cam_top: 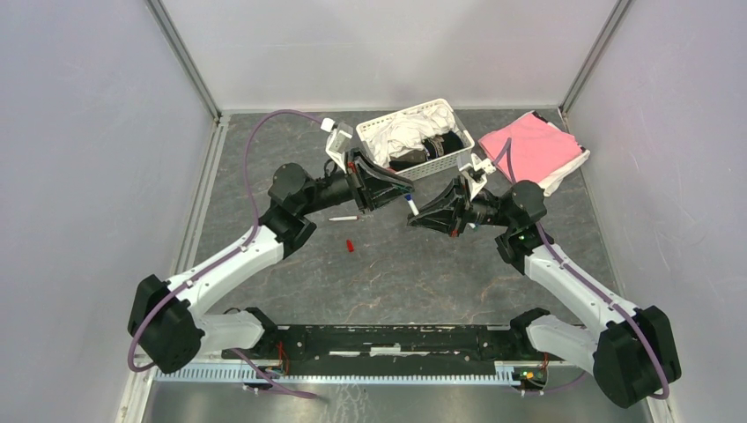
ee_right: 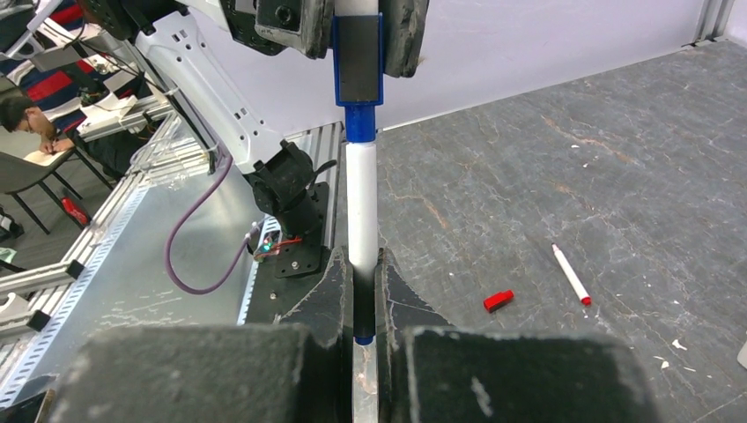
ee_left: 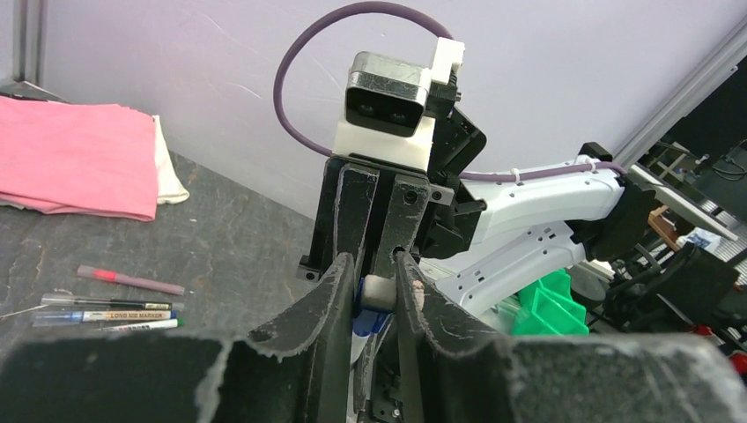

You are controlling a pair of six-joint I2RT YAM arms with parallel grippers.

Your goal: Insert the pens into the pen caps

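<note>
A white marker [ee_right: 362, 189] with a blue cap [ee_right: 360, 122] over its upper end stands upright in the right wrist view, its lower part between the fingers of my right gripper, which is shut on it. My left gripper is around the cap, one finger on either side; whether its fingers press on the cap cannot be told. In the top view, the left gripper [cam_top: 409, 187] hides most of the cap. On the table lie a white pen with a red end [ee_right: 573, 277] and a separate red cap [ee_right: 499, 300].
A white basket [cam_top: 365, 129] with cloth and dark items stands at the back. Pink cloth [cam_top: 527, 148] lies at the back right. Several pens, including a red one [ee_left: 132, 281], lie near the cloth. The table's front middle is clear.
</note>
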